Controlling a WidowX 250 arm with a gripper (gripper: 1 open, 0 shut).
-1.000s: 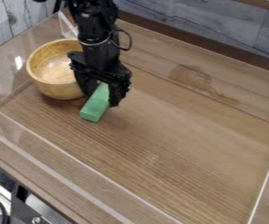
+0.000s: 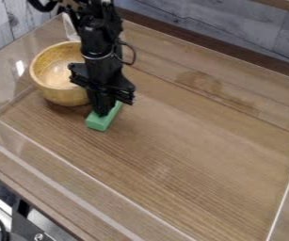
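Observation:
My black gripper (image 2: pixel 102 94) is low over a green block (image 2: pixel 104 117), which lies on the wooden table just right of a wooden bowl (image 2: pixel 61 75). The fingertips are at the block's upper end and cover part of it. The gripper is shut; whether anything is between its fingertips is hard to make out.
The bowl is close on the gripper's left, near the table's left side. The wooden table (image 2: pixel 197 151) is clear to the right and in front. Walls edge it at the back, and cables show at the lower left.
The gripper's fingers have drawn together and shifted a little left toward the bowl. The green block has stayed in about the same place.

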